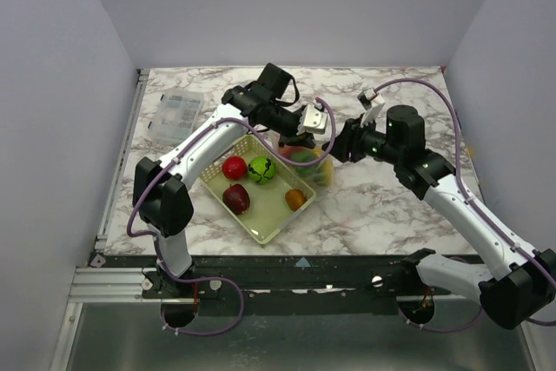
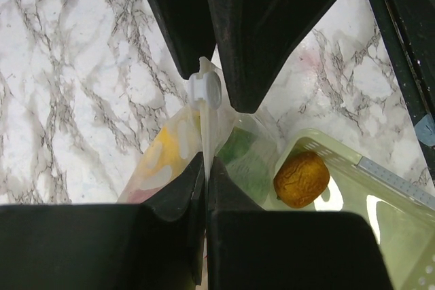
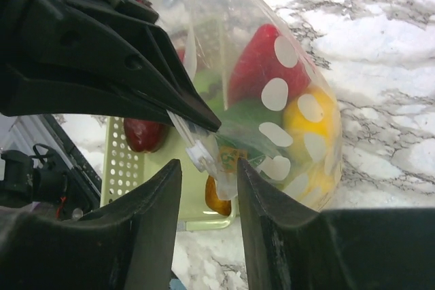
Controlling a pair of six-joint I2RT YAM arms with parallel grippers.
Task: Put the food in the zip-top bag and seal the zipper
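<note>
The clear zip top bag (image 1: pixel 320 169) bulges with red, green and yellow food (image 3: pixel 311 120). My left gripper is shut on the bag's top edge; in the right wrist view its fingers (image 3: pixel 204 112) pinch that thin strip. A white slider (image 2: pixel 206 89) sits on the strip a short way beyond them. Around this end stands my right gripper, open, its fingers (image 3: pixel 166 198) apart on either side of the strip's end. Whether either finger touches the slider, I cannot tell. From above, the left gripper (image 1: pixel 304 140) hides part of the bag.
The pale green basket (image 1: pixel 276 230) stands beside the bag, holding a red tomato (image 1: pixel 234 168), a striped green ball (image 1: pixel 261 169), a dark red fruit (image 1: pixel 236 199) and a brown-orange piece (image 1: pixel 295 199). A clear lid (image 1: pixel 176 115) lies at the back left. The front right table is clear.
</note>
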